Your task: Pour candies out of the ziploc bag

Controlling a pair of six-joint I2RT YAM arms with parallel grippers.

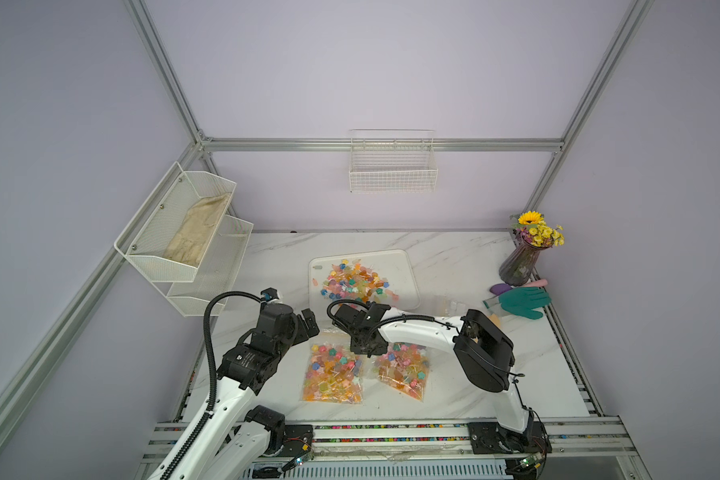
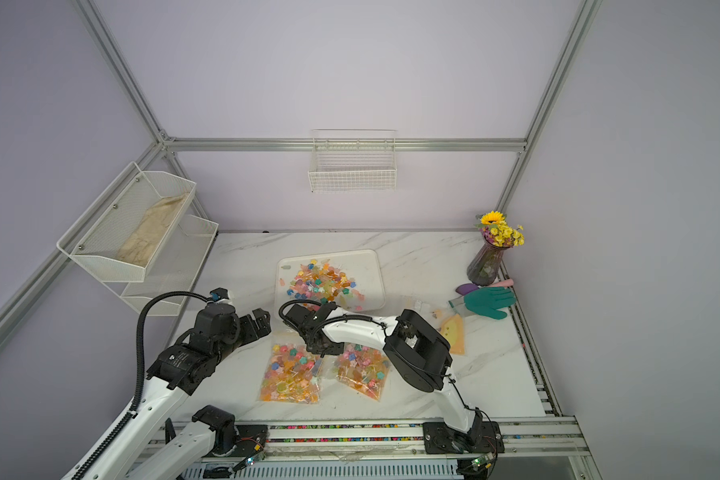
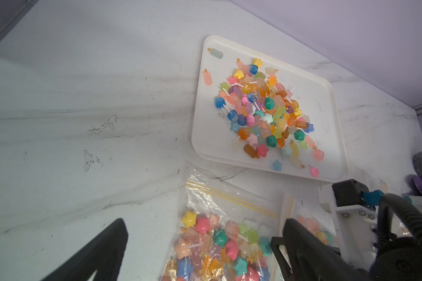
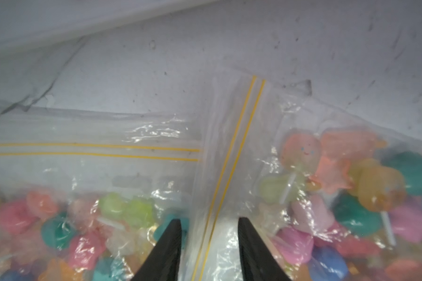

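Note:
Two clear ziploc bags of colourful candies lie flat on the marble table: the left bag (image 1: 333, 374) and the right bag (image 1: 405, 372). In the right wrist view, the right bag's yellow-striped zip edge (image 4: 227, 164) overlaps the corner of the left bag (image 4: 140, 175). My right gripper hangs over that overlap with its fingers parted, nothing visibly pinched between them. Behind the bags, a white tray (image 3: 199, 117) holds a loose pile of candies (image 3: 262, 107). My left gripper is open above and left of the left bag, its fingers (image 3: 98, 248) wide apart.
On the right stand a vase of flowers (image 1: 522, 260) and a teal glove (image 1: 525, 301). A yellow item (image 2: 453, 332) lies behind the right arm. White mesh shelves (image 1: 176, 240) hang at the left. Bare table lies left of the tray.

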